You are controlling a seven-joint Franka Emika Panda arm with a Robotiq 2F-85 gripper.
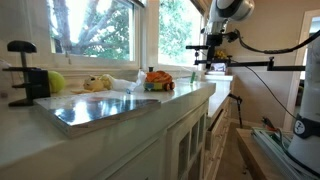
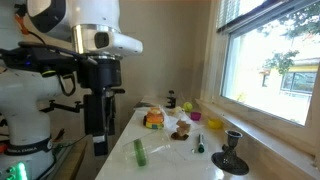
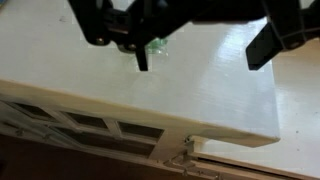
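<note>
My gripper stands open over the white counter (image 3: 75, 55) in the wrist view, its two black fingers wide apart. A green, partly clear item (image 3: 157, 45) shows just beside the left finger, partly covered by it. Nothing is seen held in the fingers. In the second exterior view, a green strip-like item (image 2: 138, 152) lies on the counter, to the right of the large hand in the foreground. An orange toy (image 2: 154, 117) and a brown plush toy (image 2: 182, 130) sit farther back. The first exterior view has the arm high at the far right.
A black stand (image 2: 232, 155) and a dark marker-like item (image 2: 200, 145) are on the window side. A yellow bowl (image 2: 214, 123) stands farther back. At the near end lies a shiny flat board (image 1: 95, 112). Cabinet doors (image 1: 185, 140) run beneath the counter edge.
</note>
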